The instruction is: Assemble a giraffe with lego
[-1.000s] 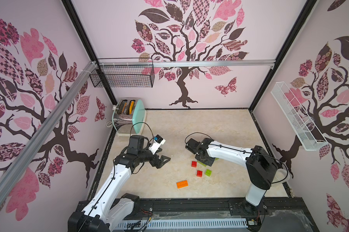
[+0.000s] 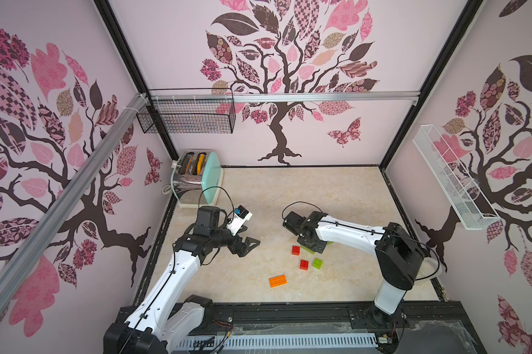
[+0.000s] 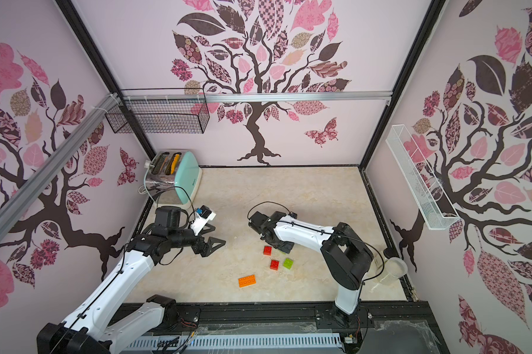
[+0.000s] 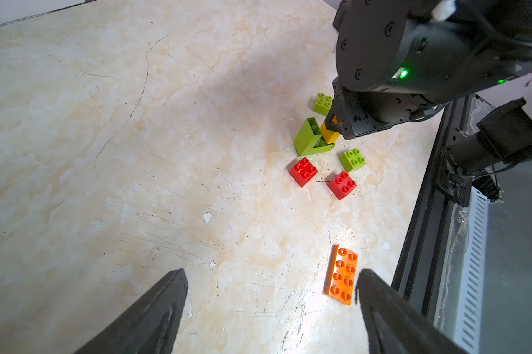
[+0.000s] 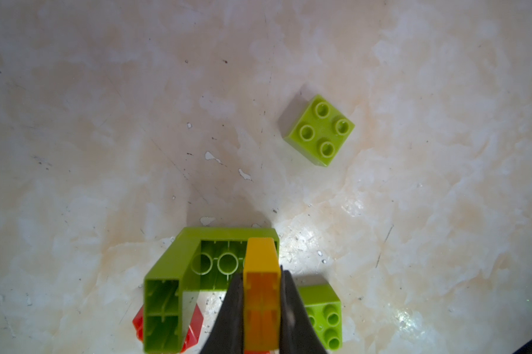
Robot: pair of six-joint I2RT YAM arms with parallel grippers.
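In the right wrist view my right gripper is shut on a narrow yellow-orange brick [image 5: 261,255]. That brick stands at the right end of the upturned green piece [image 5: 227,232], whose hollow underside faces up and whose left end rises as a block. Whether the brick is pressed in cannot be told. My left gripper hangs open and empty over bare table. An orange flat brick [image 4: 341,274] lies near its right finger. Two red bricks [image 4: 303,171] and two small loose green bricks [image 4: 352,159] lie around the green piece, studs up.
A toaster-like rack [image 2: 196,177] stands at the back left, and a white cup [image 3: 394,270] at the right edge. Wire baskets [image 2: 186,115] hang on the walls. The back and left middle of the table [image 2: 266,183] are clear.
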